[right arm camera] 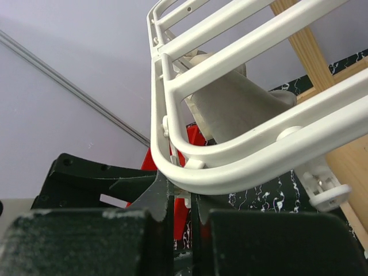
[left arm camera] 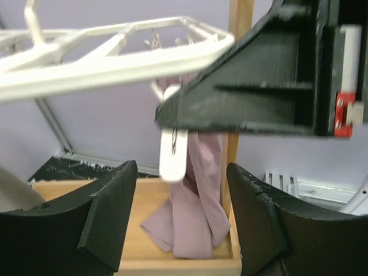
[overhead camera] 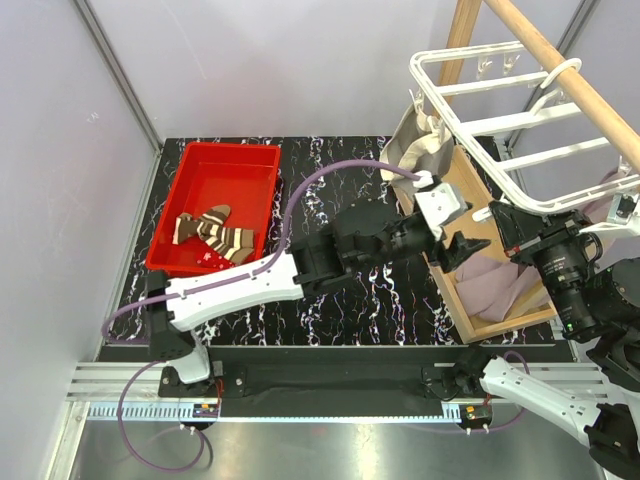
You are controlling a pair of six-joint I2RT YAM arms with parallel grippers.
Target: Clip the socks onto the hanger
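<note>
The white hanger (overhead camera: 470,130) hangs from the wooden bar at upper right. My right gripper (overhead camera: 505,225) is shut at its front corner on a white clip (left arm camera: 172,155), whose lower end hangs below the black finger in the left wrist view. My left gripper (overhead camera: 462,235) stands open just short of that clip, nothing between its fingers. Striped socks (overhead camera: 215,232) lie in the red bin (overhead camera: 220,165) at left. Grey fabric (right arm camera: 241,106) hangs from clips at the hanger's far end. Mauve fabric (left arm camera: 204,195) hangs beyond the clip in the left wrist view.
A wooden box (overhead camera: 478,327) below the hanger holds mauve fabric. The wooden bar (overhead camera: 580,90) runs above both arms at the right. The marbled table (overhead camera: 340,310) has free room between bin and box, under my left arm.
</note>
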